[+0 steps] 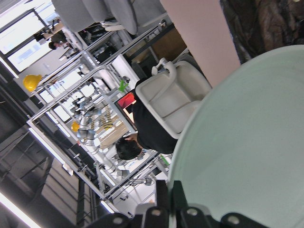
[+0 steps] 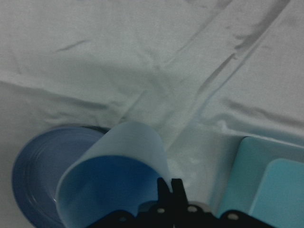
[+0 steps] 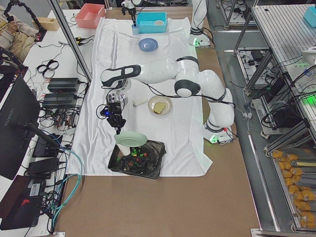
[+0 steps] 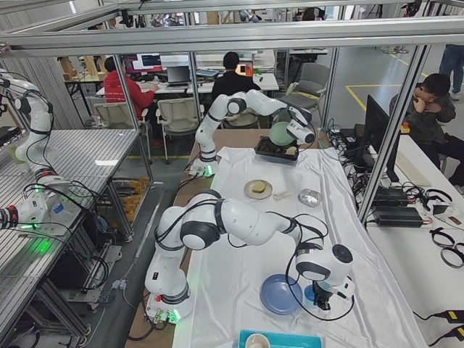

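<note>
My left gripper (image 3: 118, 127) is shut on the rim of a pale green plate (image 3: 131, 138), tilted over a black-lined tray (image 3: 153, 165) with small scraps in it; in the left wrist view the plate (image 1: 242, 142) fills the right side. My right gripper is at a light blue cup (image 2: 142, 137), its fingertips close together by the cup's near wall. The blue plate (image 4: 281, 296) lies beside that cup.
A beige plate with a yellow piece (image 4: 258, 190) and a clear container (image 4: 310, 198) sit mid-cloth. A turquoise bin (image 3: 151, 29) stands at the far end, with a pink bin (image 3: 90, 16) on the side table.
</note>
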